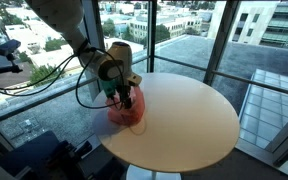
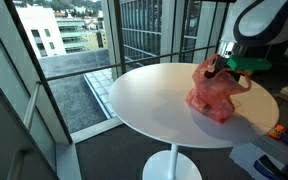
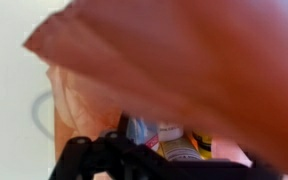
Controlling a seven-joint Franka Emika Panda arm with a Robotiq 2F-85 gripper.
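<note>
A translucent red plastic bag [image 1: 134, 118] stands on the white round table, near the edge on the arm's side. My gripper [image 1: 127, 102] is down at the bag's upper part, its fingers partly hidden by the plastic. From the other side, the red bag [image 2: 216, 100] bulges and its top is crumpled around the gripper. Red plastic [image 3: 174, 70] covers much of the wrist view. Below it, a can-like item [image 3: 180, 149] and a small yellow item [image 3: 203, 143] show inside the bag. The fingers stand open; no item shows held between them.
Most of the white tabletop [image 1: 189, 115] is bare. A thin pale loop [image 3: 41, 112] lies on the table beside the bag. Windows [image 1: 184, 50] stand behind the table, and a dark cable hangs along the arm.
</note>
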